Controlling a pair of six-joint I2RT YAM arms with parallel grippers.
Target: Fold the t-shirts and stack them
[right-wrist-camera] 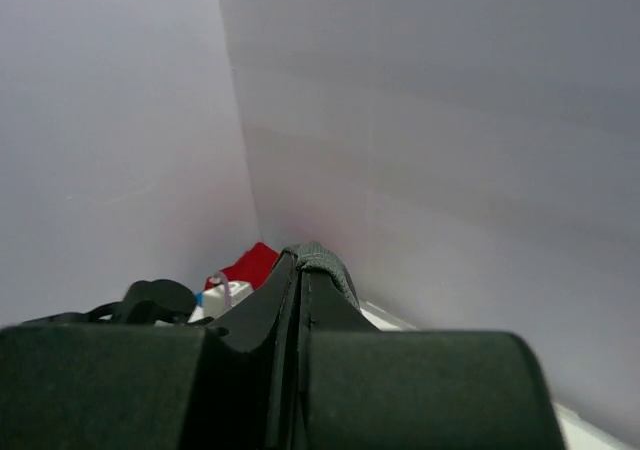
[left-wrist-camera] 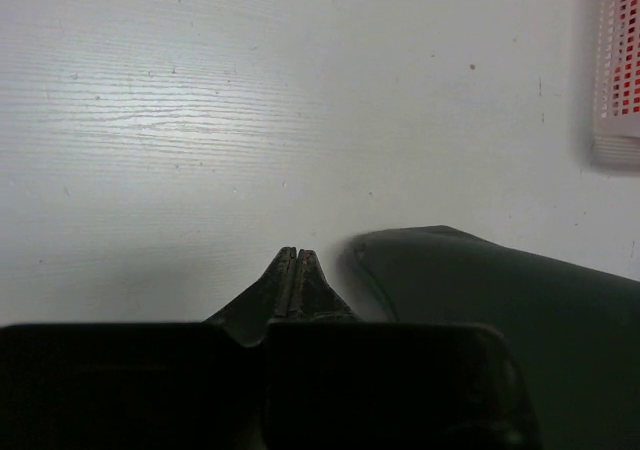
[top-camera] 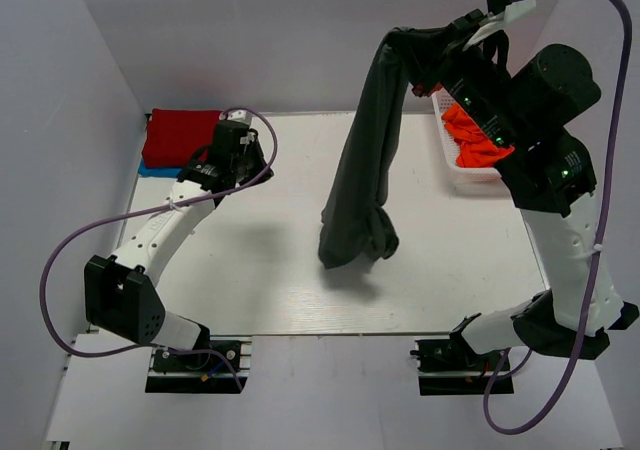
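A dark gray T-shirt [top-camera: 362,175] hangs in a long strip above the table in the top view. My right gripper [top-camera: 408,54] is raised high and shut on its upper end; in the right wrist view a bit of gray cloth [right-wrist-camera: 318,258] pokes out from its fingertips. At the left, my left gripper [top-camera: 266,173] is held over the table, apart from the shirt. In the left wrist view its fingertips [left-wrist-camera: 287,270] meet with nothing between them, and the shirt lies outside them to the right. A folded red shirt [top-camera: 180,136] lies on a blue one [top-camera: 160,171] at the back left.
A white basket [top-camera: 470,178] holding orange-red cloth [top-camera: 470,138] stands at the back right, partly hidden by the right arm. Bare white table [top-camera: 300,160] shows between the arms. Walls rise at the left, back and right.
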